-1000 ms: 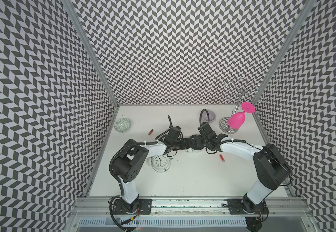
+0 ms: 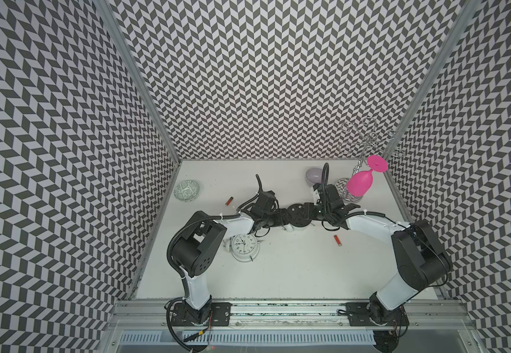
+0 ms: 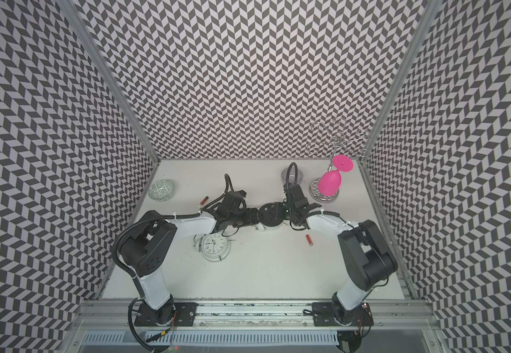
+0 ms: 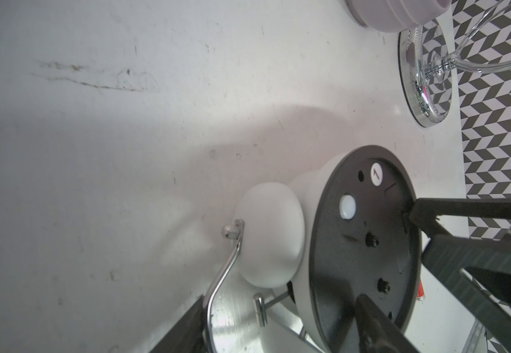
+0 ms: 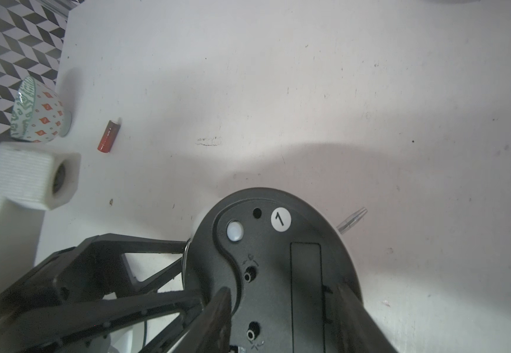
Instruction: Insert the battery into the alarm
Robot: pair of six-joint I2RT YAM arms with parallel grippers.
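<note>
A white alarm clock, its black back [image 2: 298,214] upward with the battery cover visible, stands mid-table between my grippers. My left gripper, open, is at its bell and handle side; whether it touches is unclear. My right gripper, also open, hovers over the back, fingertips either side of the battery cover [image 5: 305,276]. One red battery [image 2: 229,200] lies at the back left, another [image 2: 337,240] to the right. A second clock [image 2: 243,246] lies face up in front of my left arm.
A patterned bowl [image 2: 186,189] stands back left. A lilac bowl [image 2: 314,174], a chrome stand [image 3: 324,194] and a pink glass [image 2: 361,182] are at the back right. The front centre of the table is clear.
My right gripper and arm moved rightward over the clock's back since one second ago. The left arm looks unmoved.
</note>
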